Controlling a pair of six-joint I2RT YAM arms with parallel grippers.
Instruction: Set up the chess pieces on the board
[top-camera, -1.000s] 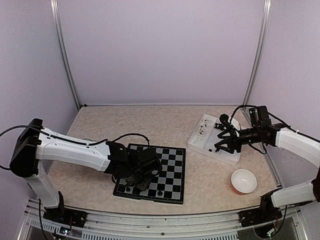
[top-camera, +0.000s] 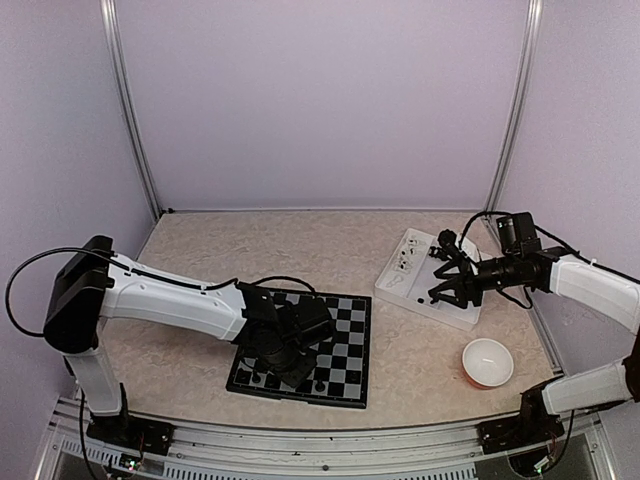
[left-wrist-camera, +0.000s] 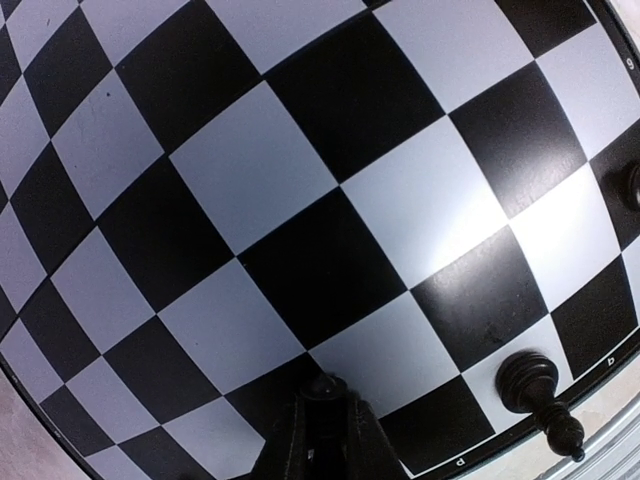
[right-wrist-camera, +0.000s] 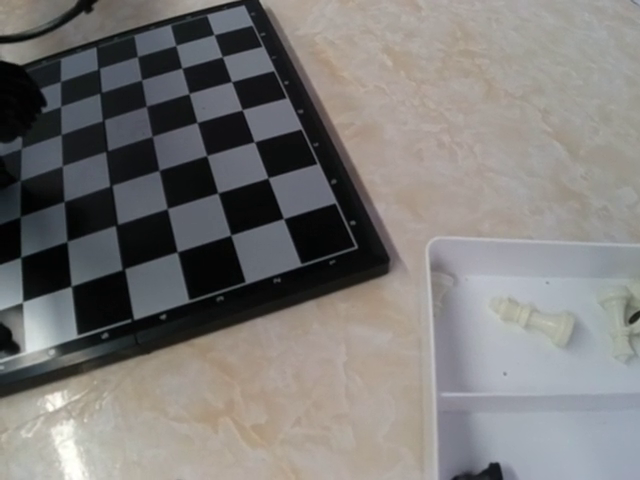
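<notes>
The checkered chess board (top-camera: 345, 345) lies flat at the table's front left of centre. Over its front part hovers my left gripper, shut on a dark chess piece (left-wrist-camera: 323, 388) whose rounded end shows between the fingers. In the left wrist view a black piece (left-wrist-camera: 530, 385) stands near the lettered edge, and another is cut off at the right border. From above, two black pieces show on the front row, one at its left (top-camera: 256, 378) and one right of my gripper (top-camera: 320, 386). My right gripper (top-camera: 447, 296) is open above the white tray.
The divided white tray (right-wrist-camera: 540, 402) right of the board holds white pieces (right-wrist-camera: 535, 320) in one compartment and dark ones (right-wrist-camera: 480, 472) in another. A white bowl (top-camera: 487, 362) sits at the front right. Bare table lies behind the board.
The left arm has shifted to the right over the board, its gripper ending slightly nearer the front edge. The right arm, tray and bowl have stayed in place.
</notes>
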